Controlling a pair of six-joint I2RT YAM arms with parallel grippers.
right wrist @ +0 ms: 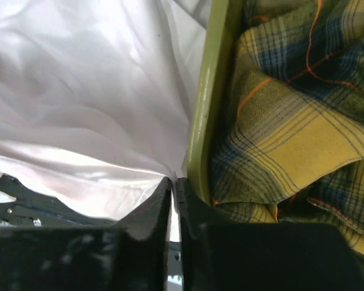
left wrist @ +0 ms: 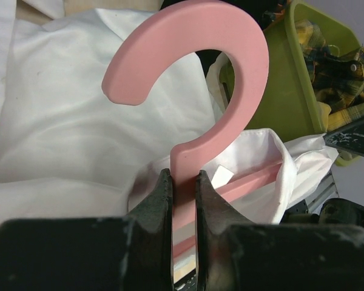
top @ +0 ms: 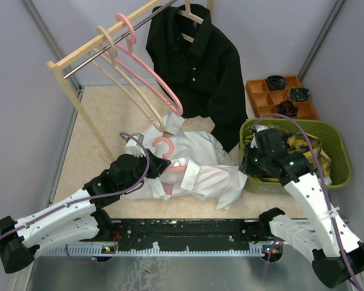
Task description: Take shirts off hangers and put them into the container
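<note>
The white shirt (top: 200, 154) lies spread on the table, with the pink hanger (left wrist: 242, 66) partly inside it. My left gripper is shut on the hanger's neck, just below the hook, at the shirt's collar opening. One pink hanger arm (left wrist: 255, 182) shows through that opening, where the collar is pulled away. To the right, my right gripper has its fingertips close together on an edge of the white cloth, beside the bin's rim. From there the cloth runs taut back toward the hanger.
A green bin (top: 346, 163) holding plaid cloth stands at the right, close under my right gripper. Behind are an orange compartment tray (top: 255, 91) and a hanging black shirt (top: 206, 66). The wooden rack (top: 79, 112) with empty hangers stands over the left side.
</note>
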